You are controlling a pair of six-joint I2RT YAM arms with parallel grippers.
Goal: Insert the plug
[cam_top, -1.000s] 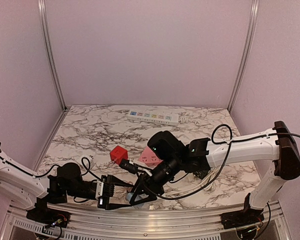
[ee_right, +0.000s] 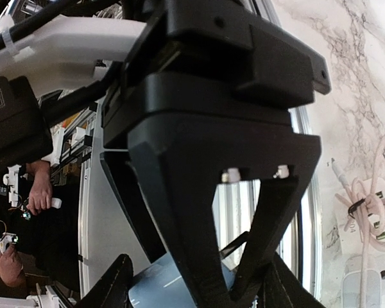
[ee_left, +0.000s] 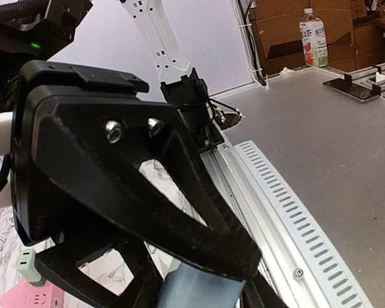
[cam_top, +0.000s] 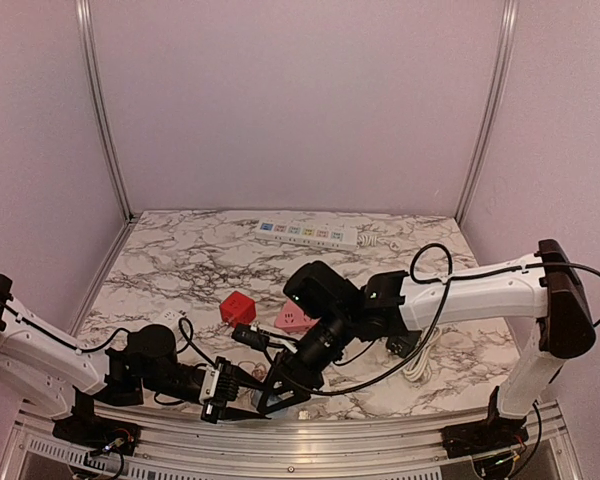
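A pale blue object (cam_top: 267,398) is between my left gripper (cam_top: 248,397) and my right gripper (cam_top: 278,395) at the table's front edge. In the left wrist view the blue object (ee_left: 199,289) sits at the bottom centre, among black fingers; in the right wrist view it (ee_right: 160,289) is also at the bottom, between my right gripper's fingertips and behind my left gripper's fingers. The fingers overlap, so I cannot tell how firmly either holds it. A pink triangular socket block (cam_top: 292,316) lies behind my right gripper, with a small pale green piece (ee_left: 27,266) on it in the left wrist view.
A red cube (cam_top: 237,308) sits left of the pink block. A long white power strip (cam_top: 305,235) lies at the back. Coiled white cable (cam_top: 420,362) and a dark adapter (cam_top: 403,342) lie at the right. The back left of the table is clear.
Both grippers have shifted slightly, the left one a little toward the right and the right arm's upper housing slightly left. The blue object stays between them.
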